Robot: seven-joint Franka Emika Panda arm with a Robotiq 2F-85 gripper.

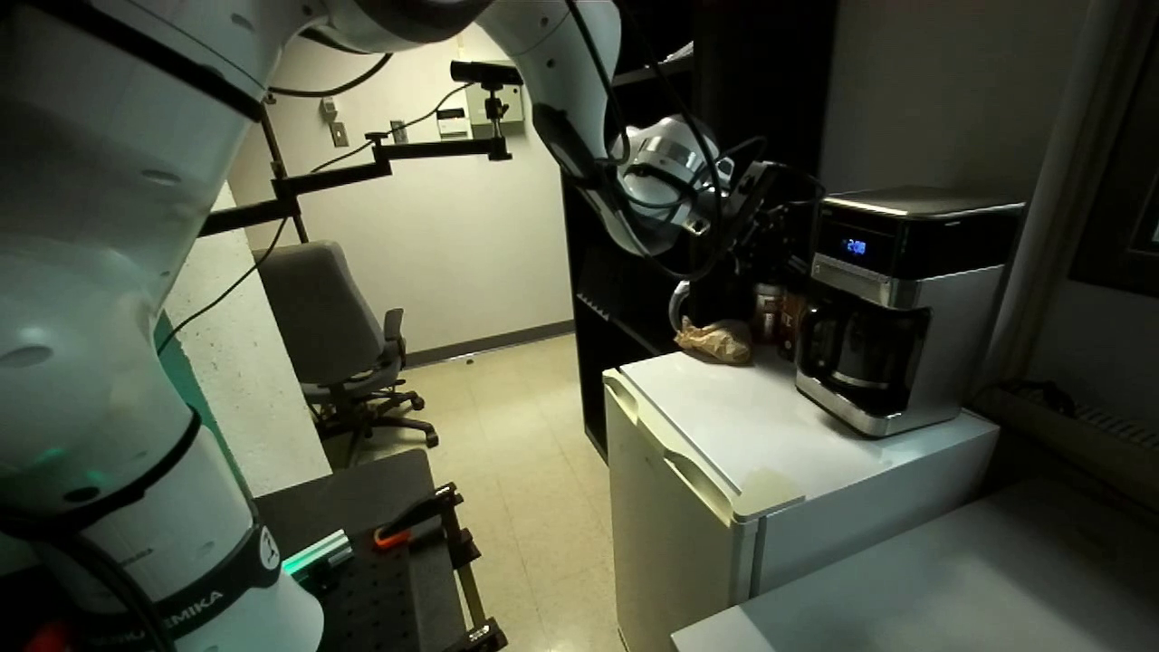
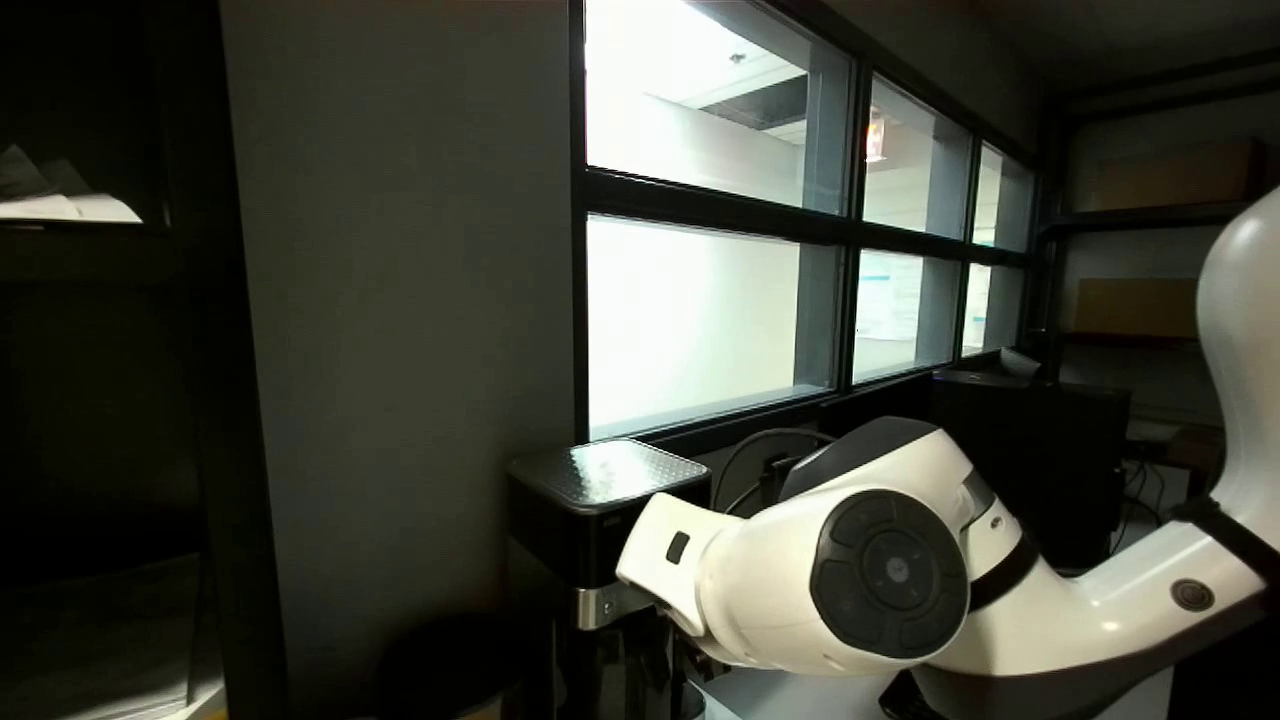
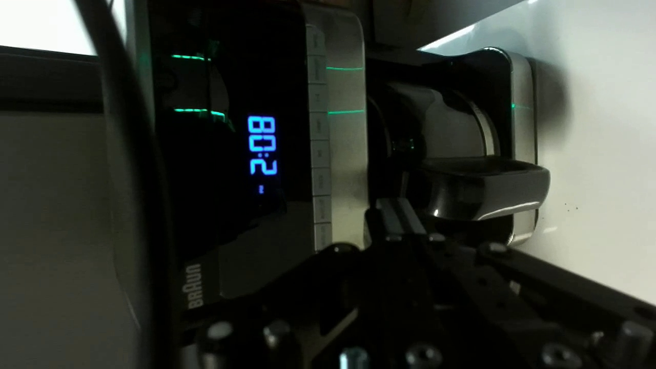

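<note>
A black and silver coffee maker (image 1: 921, 304) stands upright on a white mini fridge (image 1: 695, 418). Its blue clock digits (image 3: 262, 146) glow in the wrist view, beside a strip of buttons (image 3: 319, 141) on the silver band. The glass carafe with its black handle (image 3: 489, 187) sits inside the machine. My gripper is shut, with nothing showing between its fingers. Its tips are close to the machine's front, near the silver band and the carafe handle; whether they touch is unclear. In the second exterior view the arm hides the gripper, and the machine's top (image 2: 612, 472) shows behind.
A crumpled brown bag (image 1: 717, 341) and several dark jars (image 1: 769, 310) stand at the back of the fridge top, below the arm. A black shelf (image 1: 625, 293) rises behind. The fridge top's front left is clear. A cable hangs along the arm.
</note>
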